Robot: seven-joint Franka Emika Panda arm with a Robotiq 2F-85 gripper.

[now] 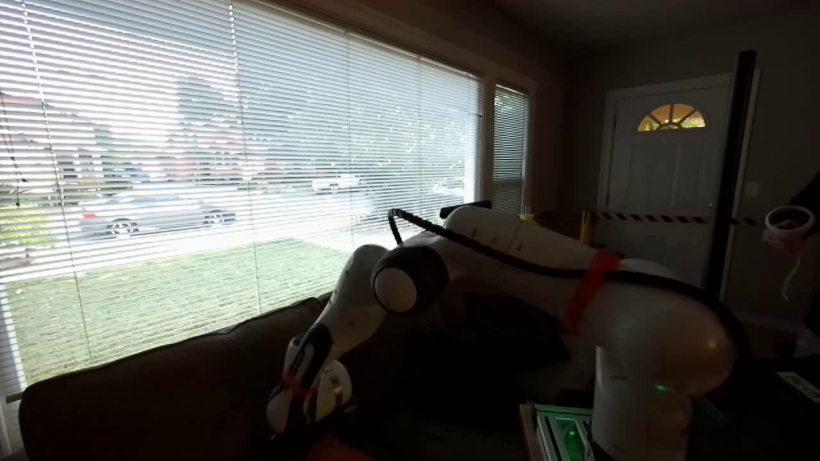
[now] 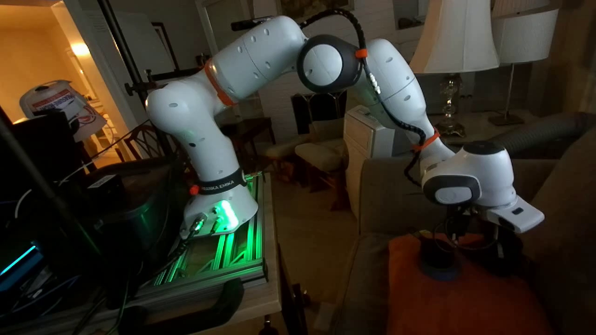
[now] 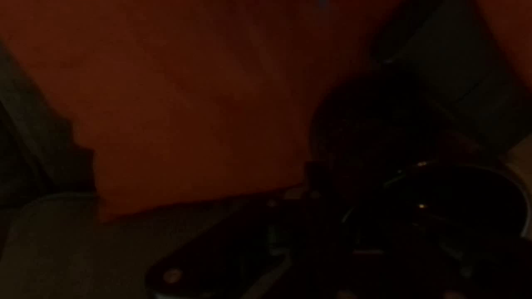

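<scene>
My gripper [image 2: 453, 237] points down over the orange cushion [image 2: 475, 312] on the sofa. A dark, rounded object [image 2: 438, 261] with a bluish lower edge is at its fingers, and the fingers appear shut on it. Very little light reaches the wrist view, where the orange cushion [image 3: 199, 114] fills the upper left and a dark container's curved rim [image 3: 523, 199] shows at lower right. Shadow hides the fingertips and the exact place of contact. Whether the object rests on the cushion or hangs just above it, I cannot tell.
The sofa backrest [image 1: 154, 392] runs below the window blinds [image 1: 292, 153]. Two lamps stand behind the sofa, the nearer with a large shade [image 2: 455, 39]. A black cable runs along my arm. A person's hand with a white ring-shaped controller [image 1: 792, 223] is at far right.
</scene>
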